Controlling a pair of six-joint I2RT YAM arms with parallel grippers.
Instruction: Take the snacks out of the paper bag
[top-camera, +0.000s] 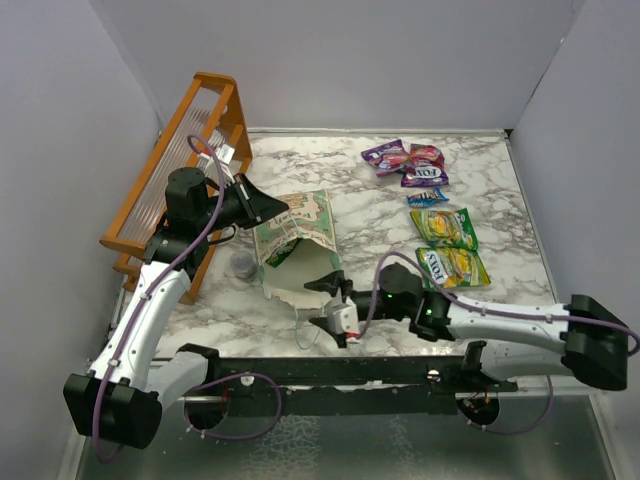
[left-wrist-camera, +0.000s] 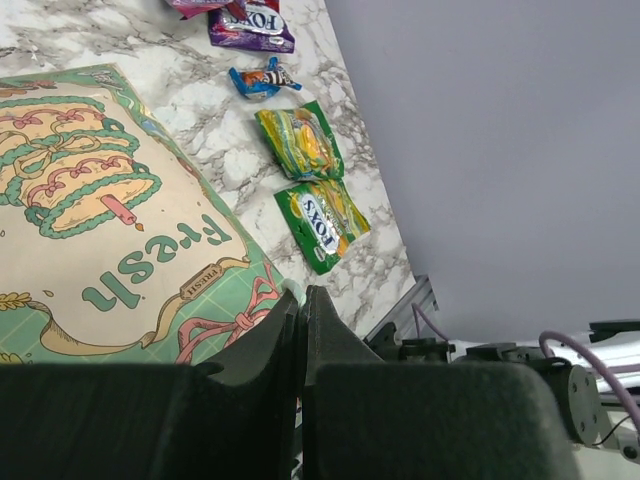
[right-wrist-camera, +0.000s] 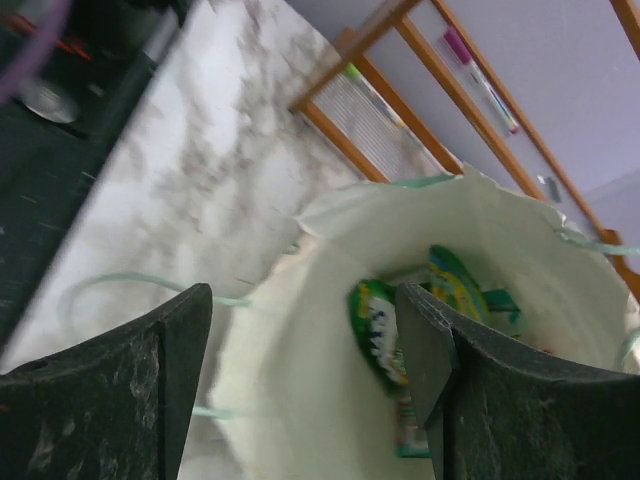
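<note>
The paper bag (top-camera: 300, 230) lies on its side at table centre, mouth toward the front. My left gripper is shut on the bag's cord handle, holding it raised. My right gripper (top-camera: 333, 305) is open at the bag's mouth; in the right wrist view green snack packs (right-wrist-camera: 378, 320) show inside, between and beyond its fingers. Outside lie purple packs (top-camera: 424, 165), a blue pack (top-camera: 427, 197) and two green-yellow packs (top-camera: 452, 266) on the right of the table.
A wooden rack (top-camera: 170, 170) stands at the left, with a small clear round object (top-camera: 243, 265) beside the bag. Grey walls surround the table. Bare marble lies between bag and snacks.
</note>
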